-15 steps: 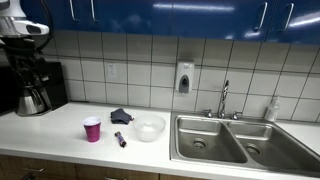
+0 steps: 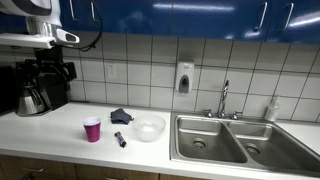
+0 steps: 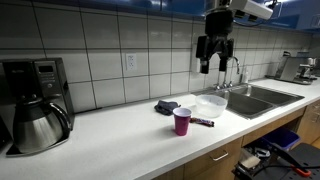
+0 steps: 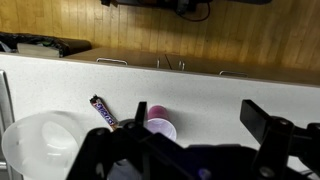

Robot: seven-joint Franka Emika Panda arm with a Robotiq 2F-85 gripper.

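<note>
A magenta cup [image 2: 92, 129] stands upright on the white counter, to the left of a clear white bowl [image 2: 149, 127]. Between them lies a dark-wrapped candy bar [image 2: 120, 140], with a dark folded cloth [image 2: 121, 116] behind. My gripper [image 3: 214, 66] hangs above the counter, its fingers apart and nothing between them. In the wrist view the cup [image 4: 158, 113] shows partly behind the black gripper parts, while the candy bar [image 4: 102, 109] and the bowl [image 4: 44, 145] lie to the left.
A coffee maker [image 3: 38, 100] with a steel carafe occupies one end of the counter. Beyond the bowl is a double sink [image 2: 238, 142] with a faucet [image 2: 223, 100]. Blue cabinets [image 2: 140, 18] hang overhead. Bare counter [image 3: 120, 143] lies between coffee maker and cup.
In exterior view 1 the arm and gripper have moved right, from the left edge toward the cup. The objects on the counter have stayed in place.
</note>
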